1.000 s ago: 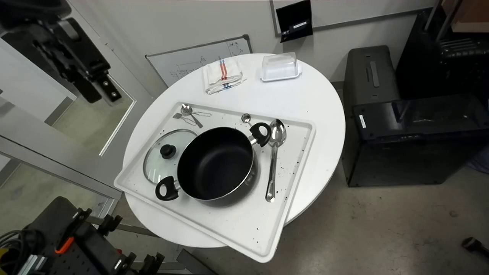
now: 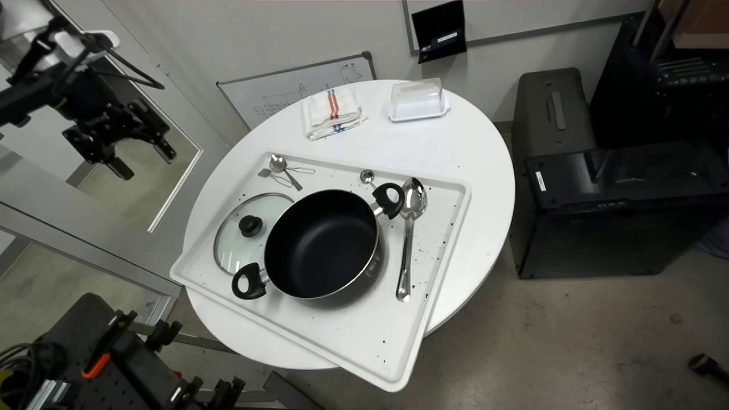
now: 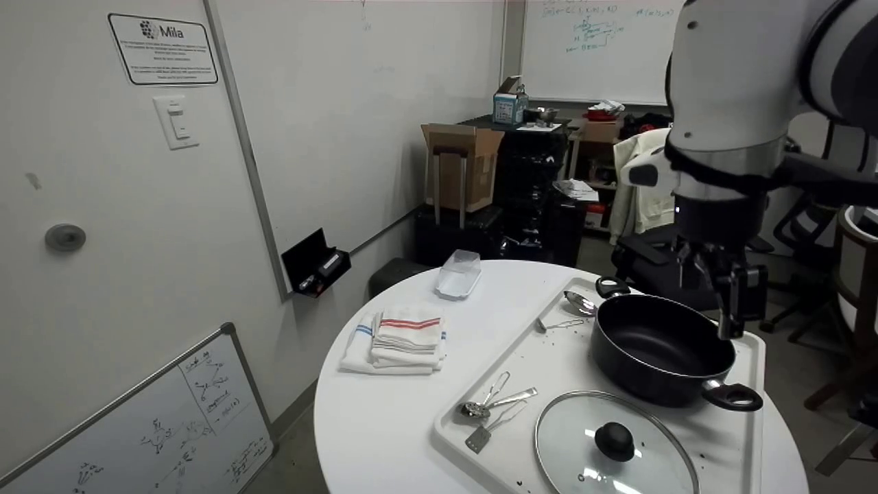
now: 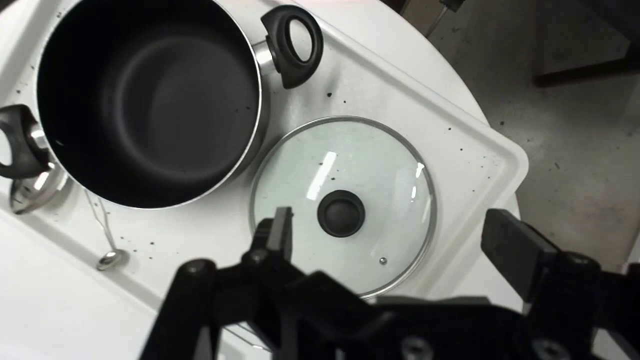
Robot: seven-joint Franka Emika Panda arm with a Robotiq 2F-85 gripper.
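Observation:
My gripper is open and empty, its fingers spread wide above the glass lid in the wrist view. The round glass lid (image 4: 384, 162) lies flat on the tray with its black knob (image 4: 340, 213) upward, seen between the two fingers and farther down. Beside the lid stands an empty black pot (image 2: 321, 242) with two looped handles. Both rest on a white tray (image 2: 355, 345). From exterior view 1, the gripper (image 2: 143, 164) hangs high at the upper left, clear of the table.
A large steel spoon (image 2: 407, 239) lies right of the pot. Small utensils (image 3: 498, 403) sit in a tray corner. Folded towels (image 3: 407, 342) and a clear-lidded dish (image 3: 458, 274) stand on the white table (image 2: 471, 150), which has bare room between them and the tray.
My gripper has turned, and its fingers now show spread apart in exterior view 1. It has also shifted slightly lower. The pot, lid and utensils have stayed in place.

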